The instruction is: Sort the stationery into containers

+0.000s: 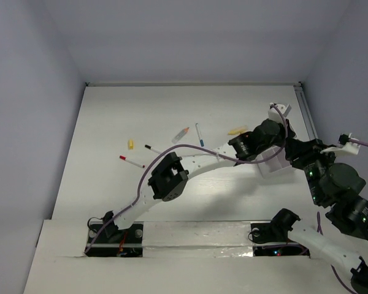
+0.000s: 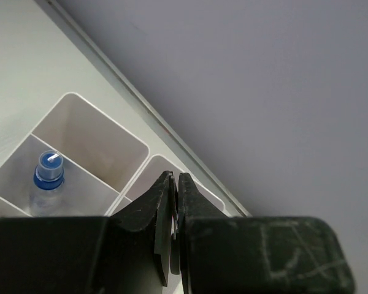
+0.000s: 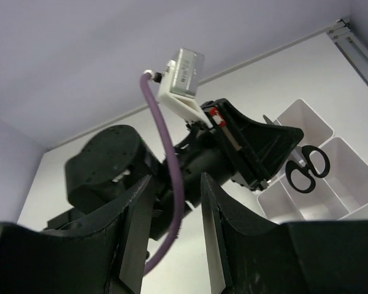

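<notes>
My left gripper (image 1: 279, 135) is over the white divided container (image 1: 273, 168) at the table's right, shut on black-handled scissors (image 3: 306, 174), which show in the right wrist view hanging from it. A blue-capped bottle (image 2: 49, 184) stands in one compartment. My right gripper (image 1: 297, 147) is at the right edge, its fingers apart and empty. On the table lie a yellow object (image 1: 130, 144), a red-capped pen (image 1: 132, 162), a black-capped marker (image 1: 153, 149), a clear orange-tipped item (image 1: 181, 135), a blue-and-white pen (image 1: 199, 135) and another yellow item (image 1: 237, 130).
The right arm fills the table's right front, close beside the container. The grey walls (image 1: 343, 73) bound the table at back and sides. The table's front left and middle are crossed by the left arm, which reaches to the container.
</notes>
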